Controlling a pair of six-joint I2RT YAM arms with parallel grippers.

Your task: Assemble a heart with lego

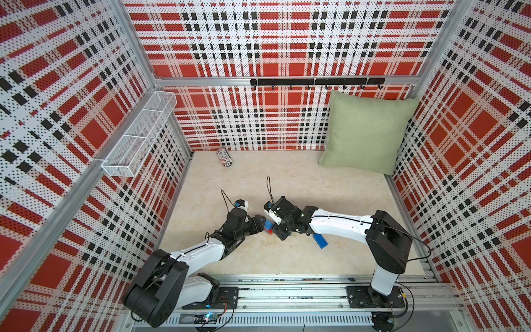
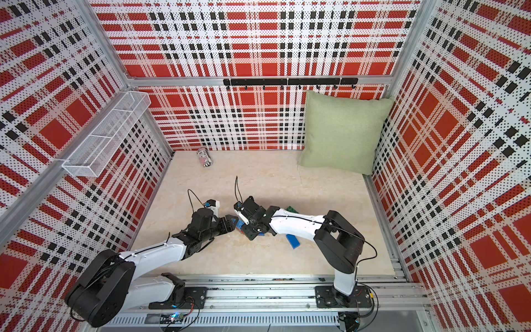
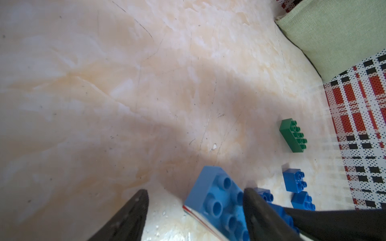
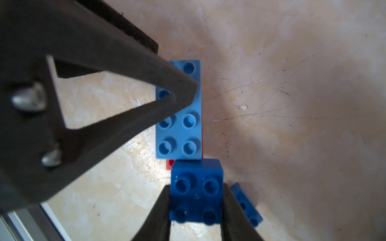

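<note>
A light-blue brick (image 4: 178, 132) sits on top of a red brick (image 4: 170, 164), which is mostly covered. In the left wrist view, my left gripper is open. The light-blue brick (image 3: 217, 202) lies toward its right finger (image 3: 257, 212), with a wide gap to the left finger. A left-gripper finger also overlaps this brick in the right wrist view. My right gripper is shut on a small dark-blue brick (image 4: 196, 192), held at the near end of the light-blue and red stack. Whether the two touch cannot be told.
A green brick (image 3: 293, 135) and loose blue bricks (image 3: 294, 180) lie to the right. Another blue brick (image 1: 320, 240) is under the right forearm. A can (image 1: 224, 157) and a green pillow (image 1: 367, 132) stand at the back. Free table lies behind the grippers.
</note>
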